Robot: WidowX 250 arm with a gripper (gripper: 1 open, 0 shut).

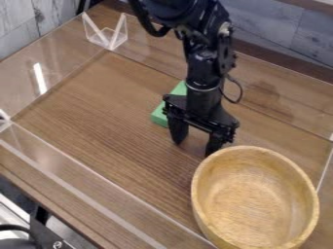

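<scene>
The black gripper [201, 132] is low over the wooden table, its open fingers reaching down in front of a green block [170, 106]. The block is partly hidden behind the gripper. A large tan bowl [251, 210] sits at the lower right, just in front of the gripper.
A white wire or plastic object [107, 29] stands at the back left. The left and middle of the wooden table [92, 136] are clear. Walls border the back and upper left.
</scene>
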